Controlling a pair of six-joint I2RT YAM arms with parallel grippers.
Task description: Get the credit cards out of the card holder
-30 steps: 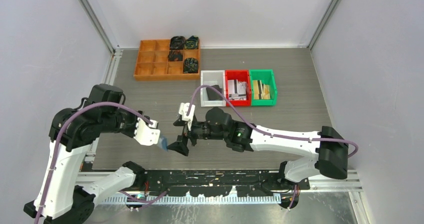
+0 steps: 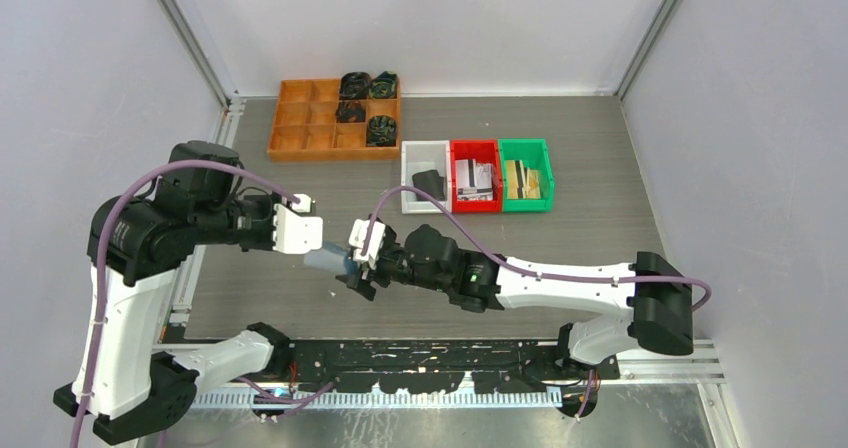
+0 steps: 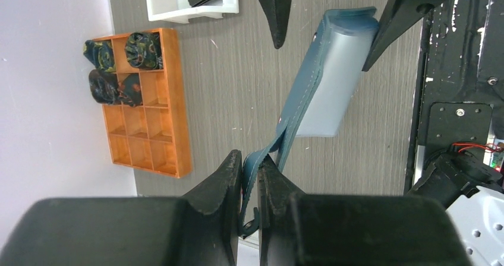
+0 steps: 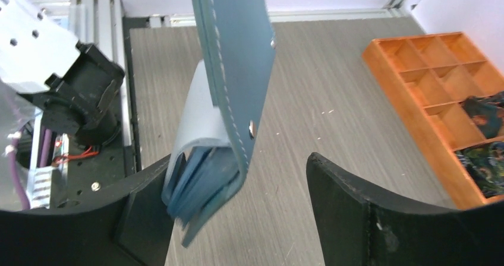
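Note:
A blue-grey card holder (image 3: 298,88) with a frosted plastic sleeve hangs above the table between my two arms. My left gripper is shut on one end of its blue cover. Around the free end stands my right gripper, its fingers apart; in the right wrist view the left finger (image 4: 145,198) lies against or very near the card holder (image 4: 246,70), while the other is clear of it. Blue layers show inside the sleeve's open end. Whether cards are among them I cannot tell. In the top view, the card holder (image 2: 328,258) is partly covered by both grippers.
At the back are a white bin (image 2: 411,203) with a dark item, a red bin (image 2: 482,207) with white cards and a green bin (image 2: 535,205) with yellowish cards. An orange compartment tray (image 2: 330,154) holds dark camouflage bundles. The table's right side is bare.
My left gripper has swung the card holder up and round, so it points more towards the right arm. The holder's free end now lies at my right gripper, whose fingers have come closer together.

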